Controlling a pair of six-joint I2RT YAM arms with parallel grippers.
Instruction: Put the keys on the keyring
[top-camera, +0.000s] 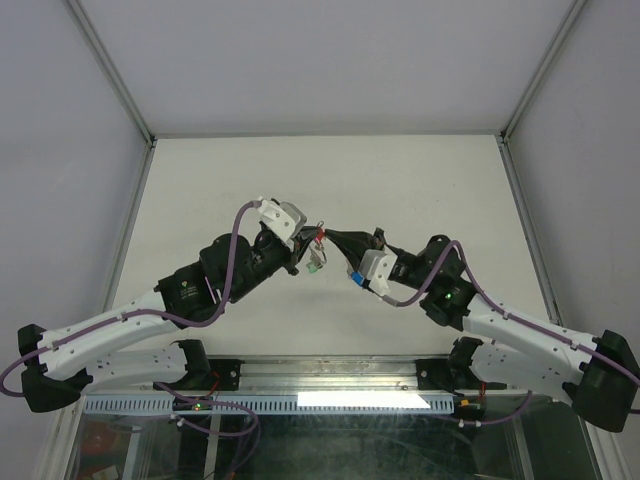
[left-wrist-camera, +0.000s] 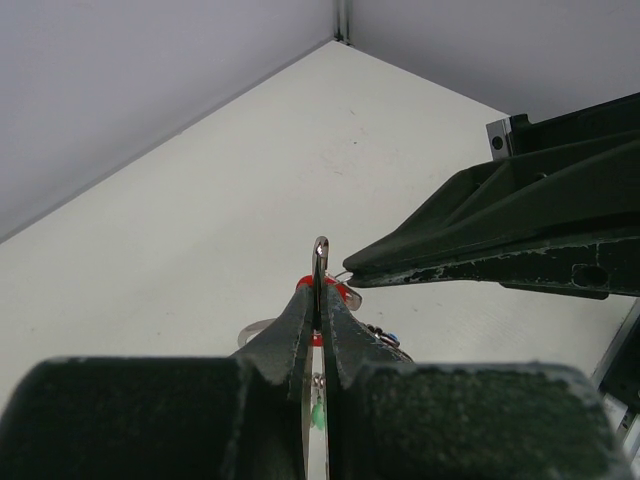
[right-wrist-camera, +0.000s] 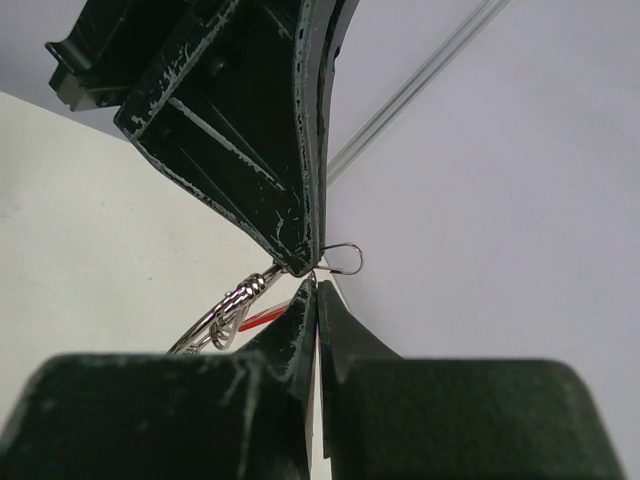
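Observation:
The two gripper tips almost meet above the table. My left gripper is shut on a thin metal keyring (left-wrist-camera: 320, 255), whose loop sticks out past the fingertips. In the right wrist view, coiled wire (right-wrist-camera: 235, 305) shows on one side of the left tip, a thin wire loop (right-wrist-camera: 346, 260) on the other. My right gripper is shut, with a little metal at its tips; whether they pinch it is unclear. A red key (right-wrist-camera: 265, 316) is beside the tips. Below hangs a green piece (left-wrist-camera: 318, 413). A blue piece (top-camera: 357, 278) shows under the right gripper.
The white table (top-camera: 220, 180) is bare around and behind the grippers. Grey walls (top-camera: 330, 70) close off the back and sides. A metal rail (top-camera: 320, 375) runs along the front edge.

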